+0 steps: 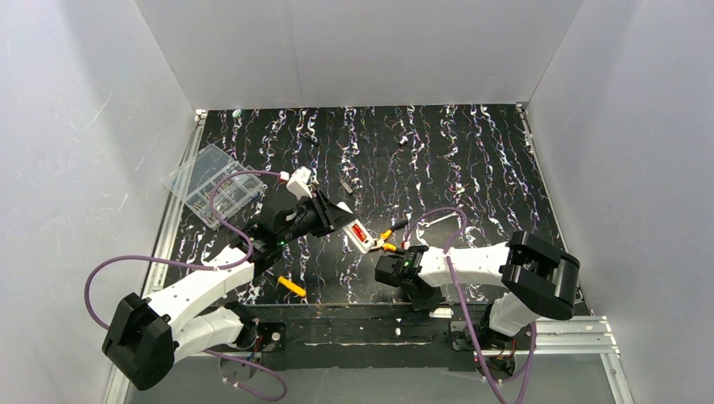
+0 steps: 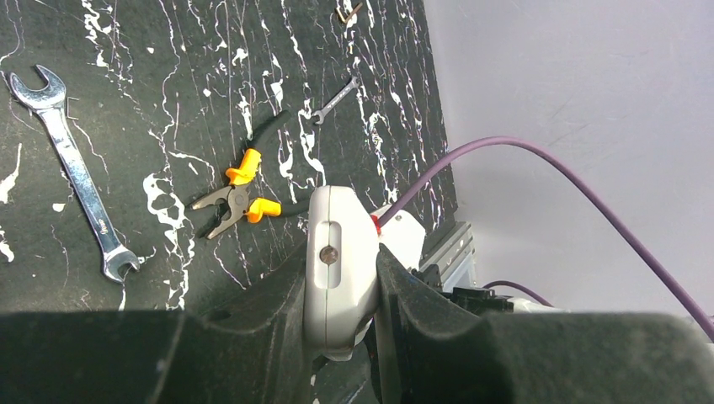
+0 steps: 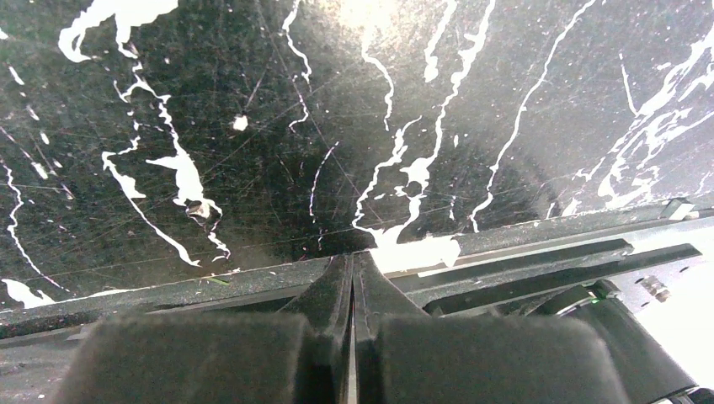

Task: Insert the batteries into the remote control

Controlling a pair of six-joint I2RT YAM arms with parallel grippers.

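Observation:
The white remote control (image 1: 363,241) is tilted in the air above the table, with my left gripper (image 1: 344,218) shut on it. Red shows in its open compartment; whether that is a battery I cannot tell. The left wrist view shows one rounded end of the remote, a screw in its slot. Low at the table's front edge, my right gripper has its fingertips together and nothing between them. Just to the right of these lies the white battery cover piece (image 3: 418,254), flat along the edge and outside the fingers. In the top view, the cover piece (image 1: 440,312) shows beside the right gripper.
Pliers (image 2: 238,197) and a large wrench (image 2: 77,177) lie below the held remote. A yellow-handled tool (image 1: 292,287) sits near the front, and a clear compartment box (image 1: 226,202) at the left. The back right of the table is mostly clear.

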